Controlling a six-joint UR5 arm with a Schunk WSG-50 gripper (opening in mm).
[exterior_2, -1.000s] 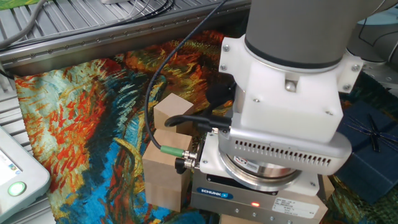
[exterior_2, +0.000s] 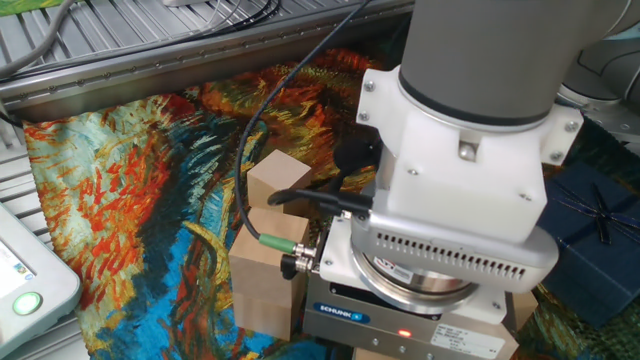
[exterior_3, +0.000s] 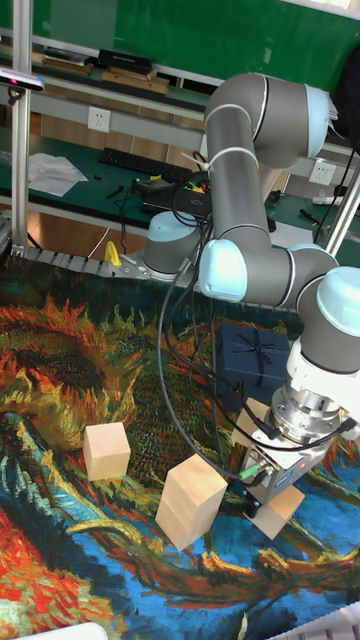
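My gripper (exterior_3: 273, 489) hangs low over the right side of the painted cloth, its grey body seen from above in exterior view 2. One wooden block (exterior_3: 279, 514) lies right beneath it, and another block (exterior_3: 252, 422) shows just behind it; whether either touches the fingers is unclear. The fingers are mostly hidden, so I cannot see whether they are open or shut. To the left of the gripper stands a taller wooden stack (exterior_3: 192, 503), apparently two blocks. A single block (exterior_3: 107, 452) sits farther left, apart from the stack.
Behind the gripper lies a dark blue box (exterior_3: 253, 361) with a bow. A black cable (exterior_2: 243, 165) loops from the arm past the blocks. A white device with a green button (exterior_2: 30, 300) is at the left edge of exterior view 2. The cloth's left part is free.
The arm and gripper have shifted only slightly, the upper arm a little to the right in exterior view 2. The stack and single block have stayed put.
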